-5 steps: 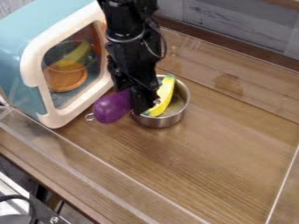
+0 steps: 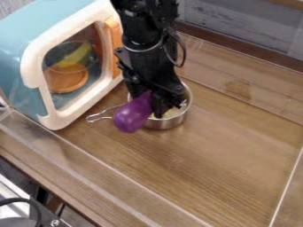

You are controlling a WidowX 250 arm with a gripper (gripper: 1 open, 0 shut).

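Observation:
My black gripper point(image 2: 155, 96) hangs over a small steel pot point(image 2: 174, 119), shut on a purple eggplant point(image 2: 133, 116) that tilts down toward the front left. The eggplant and gripper cover most of the pot; a little yellow shows inside it. The pot's handle point(image 2: 101, 116) points left.
A light blue toy oven or microwave point(image 2: 30, 58) with a white-framed door stands at the left, orange and yellow items visible inside. The wooden counter point(image 2: 225, 160) is clear to the right and front. A wall runs along the back.
The gripper has moved right over the pot with the eggplant in it, now covering much of the yellow item that showed in the pot before.

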